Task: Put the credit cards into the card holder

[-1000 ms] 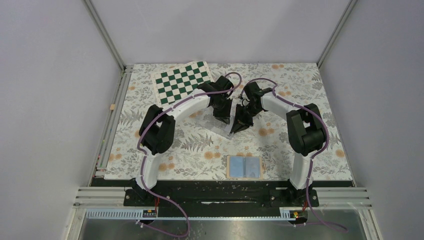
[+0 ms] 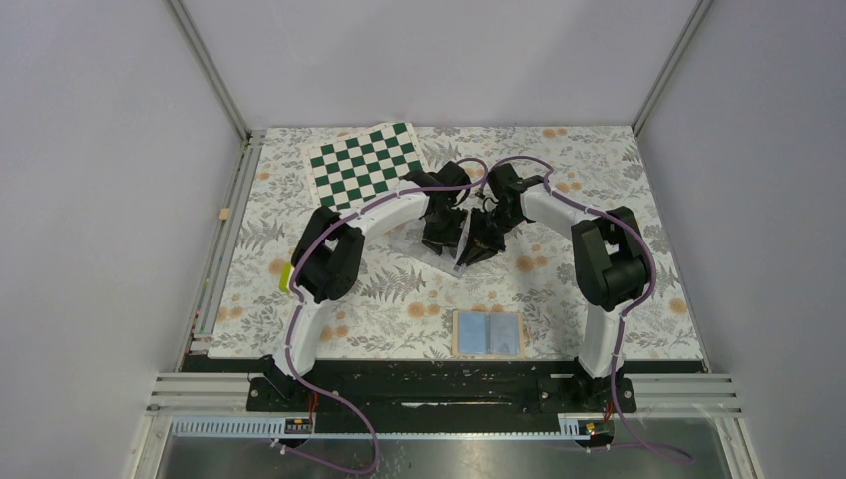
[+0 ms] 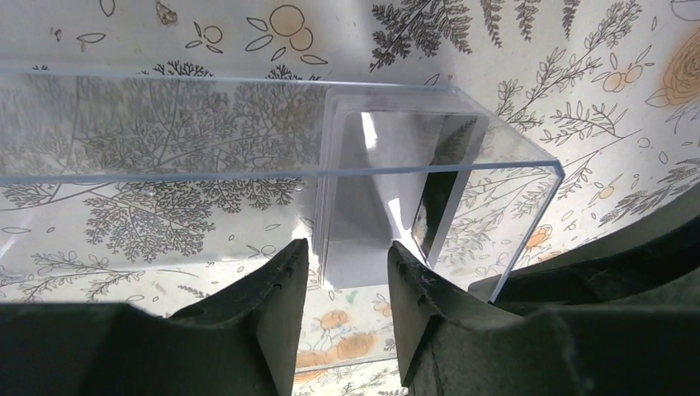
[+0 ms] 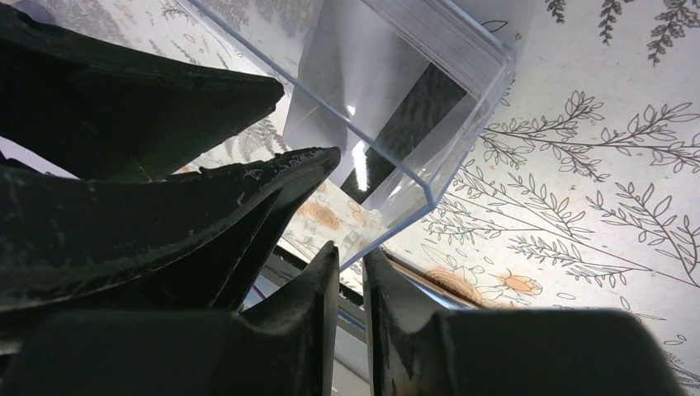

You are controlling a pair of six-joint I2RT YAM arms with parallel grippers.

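Note:
The clear card holder [image 3: 248, 172] runs below both grippers, its end corner showing in the wrist views. Inside stand pale cards: a stack along one side and, in the left wrist view, a grey card face [image 3: 371, 198] toward the end, with a dark-striped card [image 3: 452, 194] leaning beside it. My left gripper is open at the cards' near edges, fingers apart; I cannot tell whether they touch a card. My right gripper is shut on the holder's clear wall at its end corner.
A light-framed tray [image 2: 489, 333] with blue panels lies near the front edge. A green-and-white checkered board [image 2: 364, 165] lies at the back left, a yellow-green object [image 2: 286, 276] behind the left arm. The table's right side is mostly free. Both grippers stand close together.
My left gripper has lowered slightly and opened, letting go of the pale card it held a second ago. That card now sits lower in the holder. The right gripper has stayed put.

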